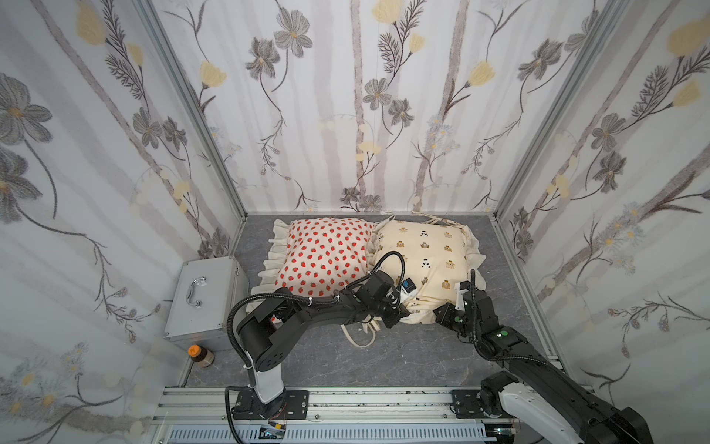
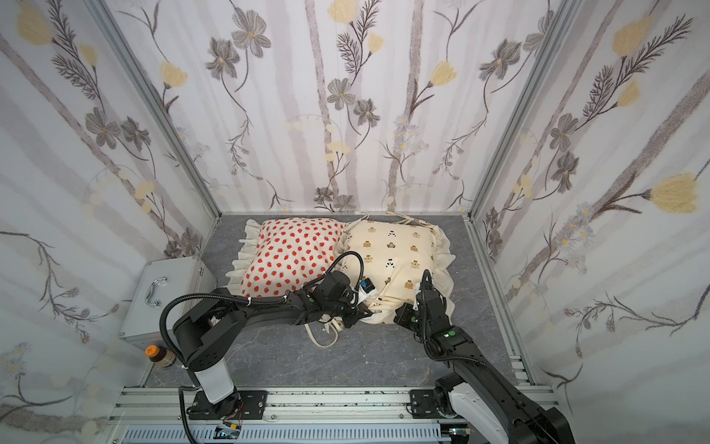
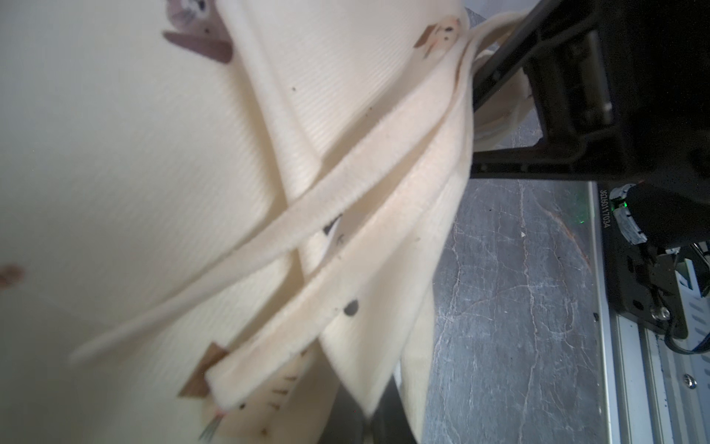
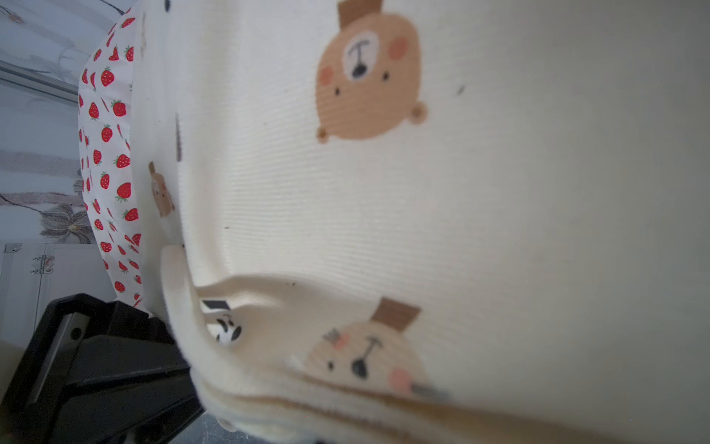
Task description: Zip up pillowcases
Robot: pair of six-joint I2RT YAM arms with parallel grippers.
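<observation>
A cream pillowcase with animal faces and a frilled edge lies beside a strawberry-print pillowcase. My left gripper is at the cream case's front edge, shut, with a fold of cloth at its tips; whether the cloth is between them is unclear. Loose fabric ties lie over that edge. My right gripper is shut at the same edge, a little to the right, mostly behind the cloth in the right wrist view. No zip pull can be made out.
A metal box and an orange-capped bottle stand at the left. The grey table has pale fabric ties lying on it in front of the pillows; patterned walls enclose the back and sides.
</observation>
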